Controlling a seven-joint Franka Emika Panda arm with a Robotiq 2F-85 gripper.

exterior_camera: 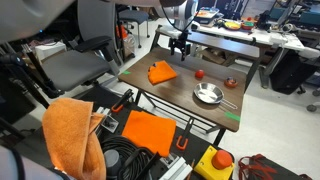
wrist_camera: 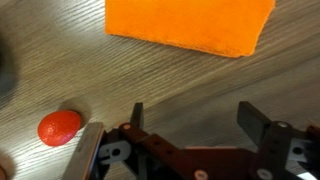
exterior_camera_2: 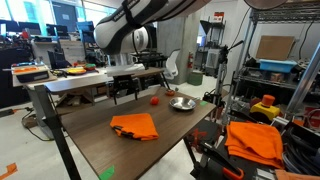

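Observation:
An orange cloth [exterior_camera: 161, 72] lies spread on the dark table, fairly flat; it shows as a rough square in exterior view 2 [exterior_camera_2: 135, 126]. In the wrist view only part of the cloth [wrist_camera: 190, 20] shows, at the top edge. My gripper is open, its two fingers wide apart with bare tabletop visible between them. It hangs above the table, clear of the cloth, toward the far side in exterior view 1.
A red ball [wrist_camera: 60, 127] sits on the table near the gripper. A metal pan [exterior_camera: 208, 93] with a handle and another small reddish item [exterior_camera: 231, 83] stand to the right. An orange mat [exterior_camera: 148, 131] lies in front, below the tabletop. Bare tabletop surrounds the cloth.

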